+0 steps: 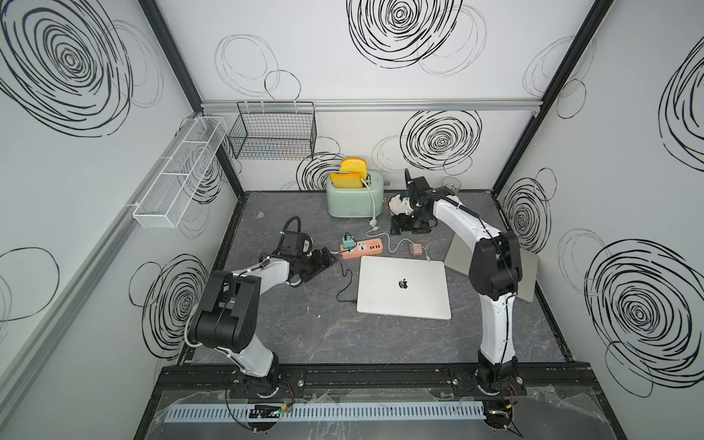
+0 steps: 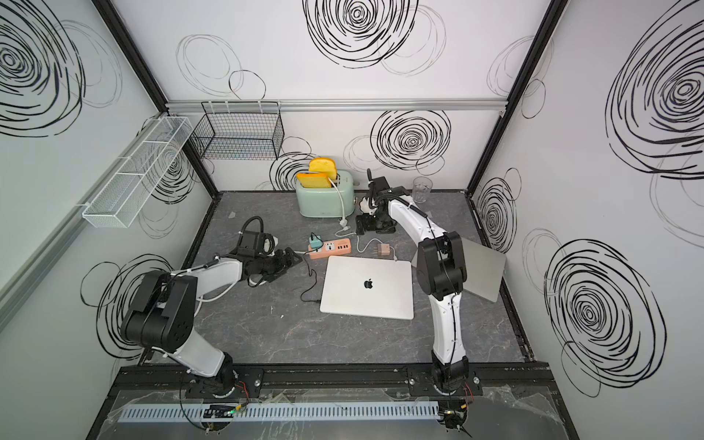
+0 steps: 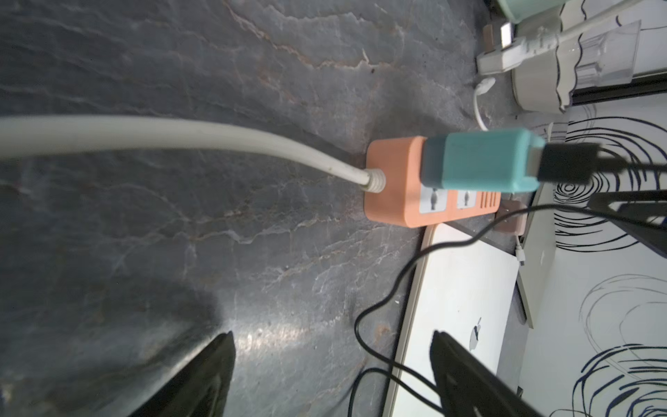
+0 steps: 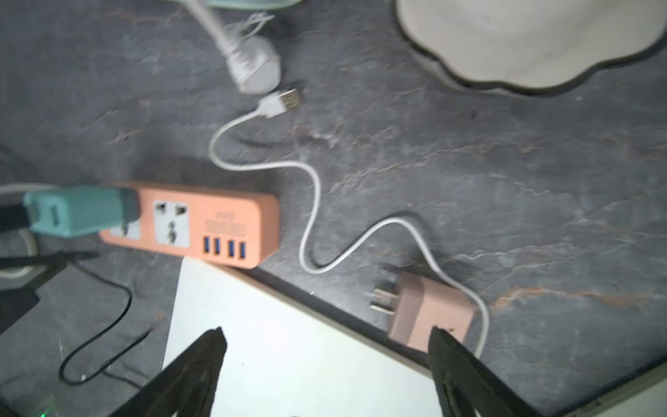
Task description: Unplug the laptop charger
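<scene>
The pink charger block (image 4: 434, 312) lies on the table behind the laptop (image 1: 403, 286), its metal prongs bare and apart from the orange power strip (image 4: 215, 221). A white cable (image 4: 316, 201) trails beside it. A teal adapter (image 3: 483, 160) with a dark plug in its end sits in the strip's left socket. My left gripper stands open to the left of the strip, nothing between its fingers. Above the charger block, my right gripper has its fingers wide apart and empty.
The green toaster (image 1: 355, 200) stands at the back, its white plug (image 4: 255, 66) lying near the strip. A scalloped white bowl (image 4: 538, 34) is behind the right gripper. A grey flat panel (image 1: 529, 271) lies at right. The front left table is clear.
</scene>
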